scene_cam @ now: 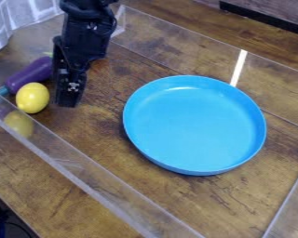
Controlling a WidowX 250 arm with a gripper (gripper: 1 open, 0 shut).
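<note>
My black gripper point(72, 79) is open at the upper left, low over the wooden table, just right of a yellow lemon-like object point(33, 98) and beside a purple eggplant point(27, 72), which it partly overlaps in this view. Nothing shows between its fingers. An orange-red object behind the gripper is mostly hidden.
A large blue plate point(194, 125) fills the centre right. A clear plastic wall runs along the left and lower left. Bare wood point(164, 46) lies behind the plate and between it and the gripper.
</note>
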